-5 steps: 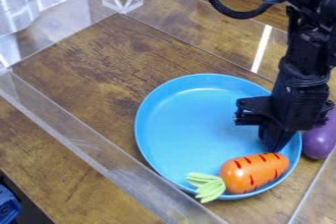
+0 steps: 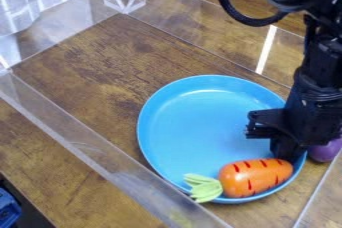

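Note:
A light-blue plate (image 2: 187, 127) rests on the wooden surface. An orange toy carrot (image 2: 251, 177) with pale green leaves lies on its front-right part. My black gripper (image 2: 278, 132) is low over the plate's right side, just above and behind the carrot; its fingers look shut, with nothing visible held, though their tips are partly hidden. A purple object (image 2: 325, 148) is at the right beside the plate, partly hidden behind the gripper.
Clear walls enclose the wooden surface (image 2: 94, 67). The left and back-left area is bare. A dark blue item (image 2: 7, 210) shows at the bottom-left edge, beyond the clear wall.
The gripper and arm have shifted slightly, and more of the purple object is covered by them. The carrot and plate look almost the same.

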